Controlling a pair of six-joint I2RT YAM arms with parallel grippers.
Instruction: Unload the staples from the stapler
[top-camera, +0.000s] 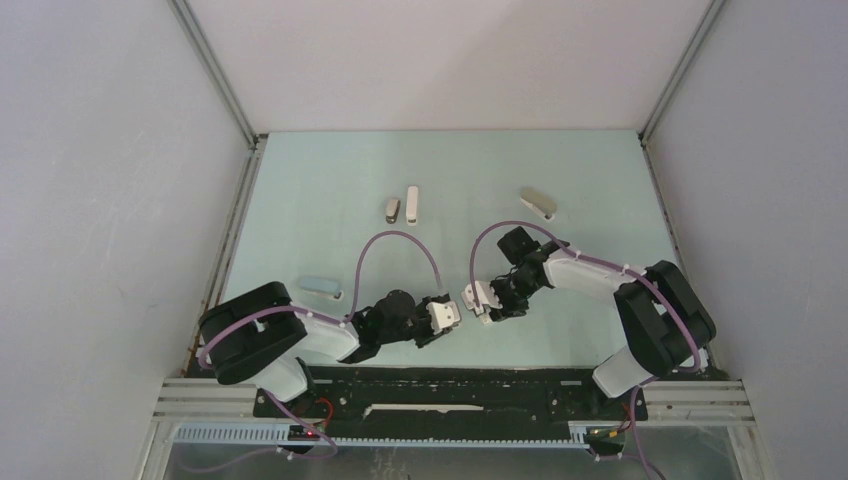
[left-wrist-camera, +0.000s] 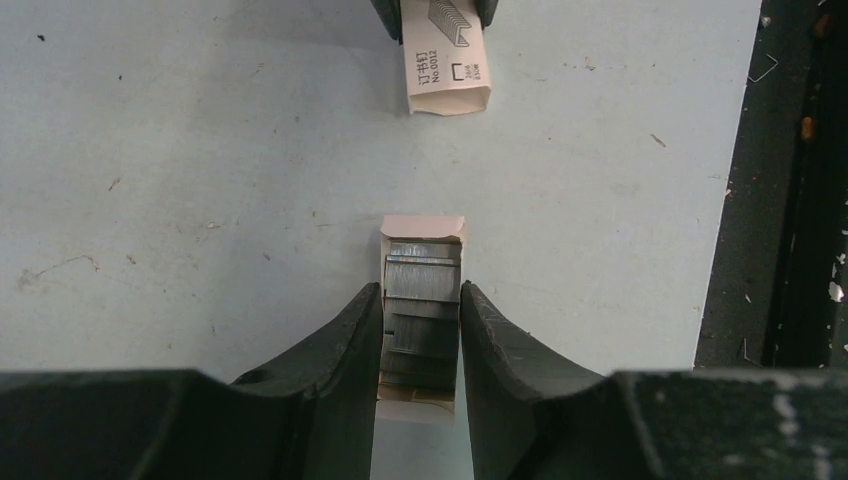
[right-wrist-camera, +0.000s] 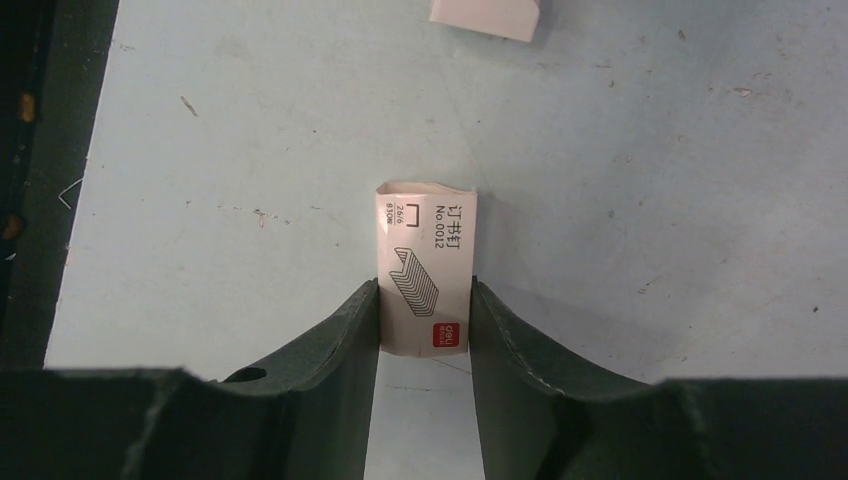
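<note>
An open, pale pink box tray (left-wrist-camera: 421, 227) lies between the fingertips of my left gripper, which is shut on its sides. Grey staple strips (left-wrist-camera: 422, 280) show inside the tray. My right gripper is shut on the pink staple-box sleeve (right-wrist-camera: 425, 270), printed with a staple drawing and "No.0012". The sleeve's end facing the tray looks open and empty, and tray and sleeve are apart. In the top view, a light-blue stapler (top-camera: 320, 286) lies at the left.
Farther back lie a small grey-brown stapler (top-camera: 392, 210), a long white stapler (top-camera: 412, 205) and a beige stapler (top-camera: 538, 203). The table's front edge (top-camera: 500, 367) is close to both grippers. Table space behind them is largely clear.
</note>
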